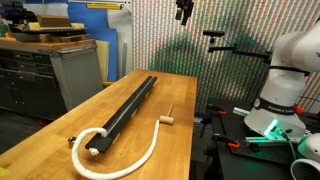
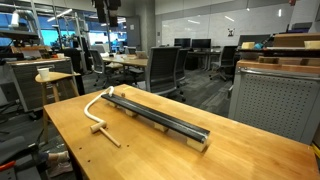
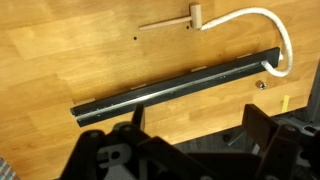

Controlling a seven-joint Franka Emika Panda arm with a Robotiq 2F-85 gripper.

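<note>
A long black channel (image 3: 180, 86) lies on the wooden table, resting on small wooden blocks visible in exterior view 2. From one end of this channel (image 1: 125, 113), a white tube (image 1: 138, 165) curves out over the tabletop. Its far end reaches a small wooden mallet (image 1: 167, 120), seen in the wrist view as a mallet (image 3: 195, 16) with its handle pointing left. High above the table, well clear of everything on it, hangs my gripper (image 1: 183, 14). Its two dark fingers stand wide apart in the wrist view, so the gripper is open and empty.
A small silver metal nut lies near the tube's end beside the channel. A wooden stool (image 2: 58, 78) stands off the table's left end in exterior view 2, and a grey cabinet (image 1: 60, 80) is behind. Much of the tabletop (image 2: 255, 150) is bare.
</note>
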